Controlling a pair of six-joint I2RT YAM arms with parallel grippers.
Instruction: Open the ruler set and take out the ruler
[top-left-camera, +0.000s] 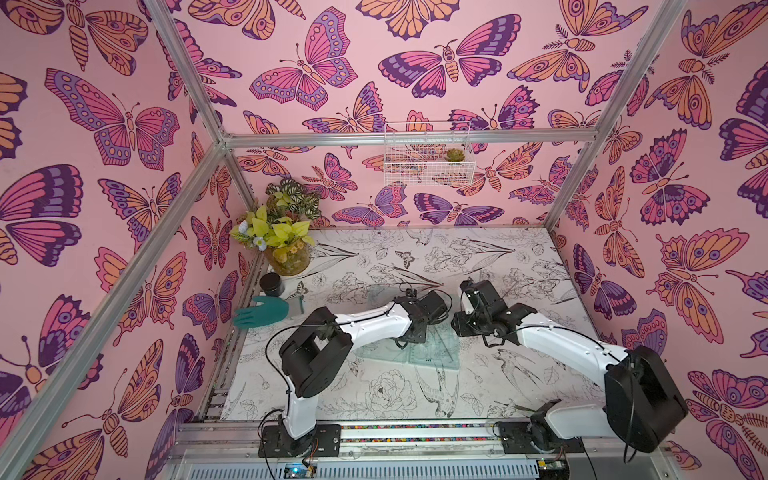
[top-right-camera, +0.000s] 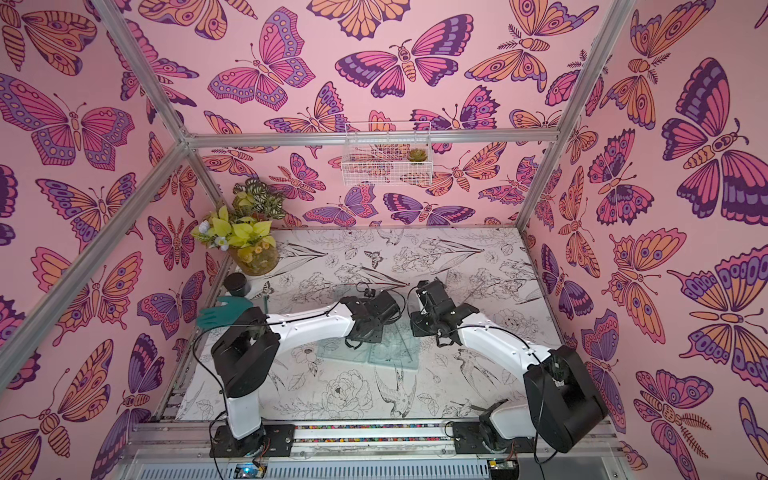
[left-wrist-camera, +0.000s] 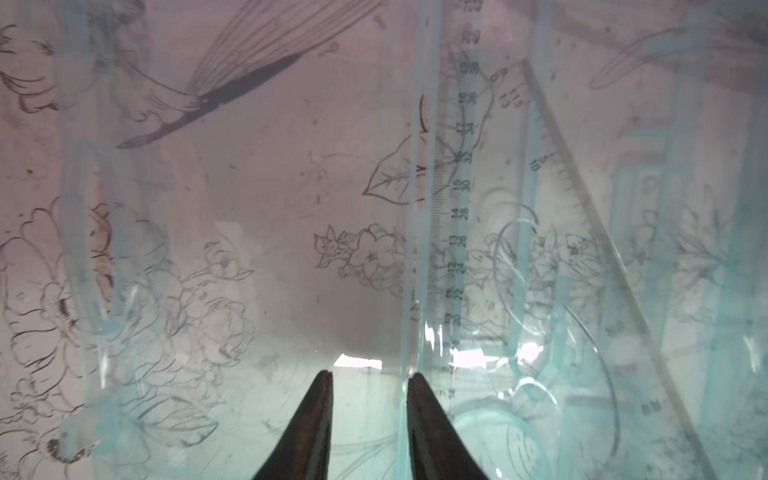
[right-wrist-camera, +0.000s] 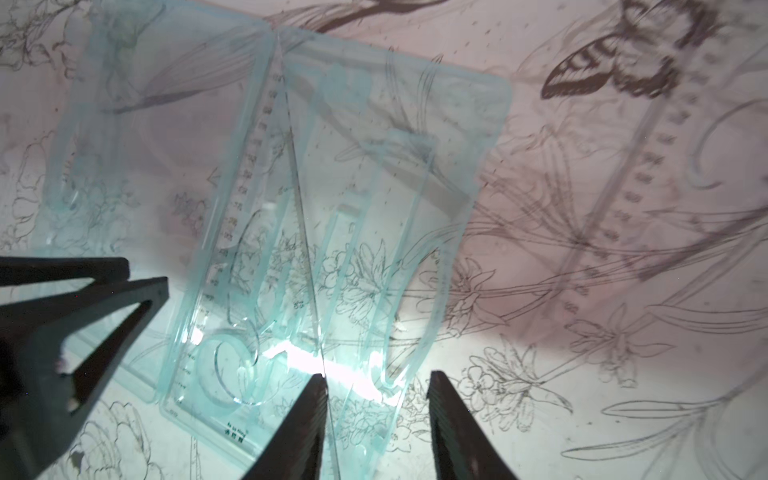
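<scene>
A clear teal ruler-set case (top-left-camera: 434, 358) lies open on the table beneath my arms, its two halves flat side by side. A straight ruler (left-wrist-camera: 456, 232) with printed numbers lies along the middle, and a clear triangle (left-wrist-camera: 592, 216) beside it. My left gripper hangs low over the case, fingers parted, nothing visible between them. My right gripper is over the case's right side, fingers apart and empty.
At the back left stand a potted plant (top-left-camera: 286, 254), a dark cup (top-left-camera: 271, 283) and a teal hand-shaped object (top-left-camera: 261, 312). The table's back and right are otherwise clear.
</scene>
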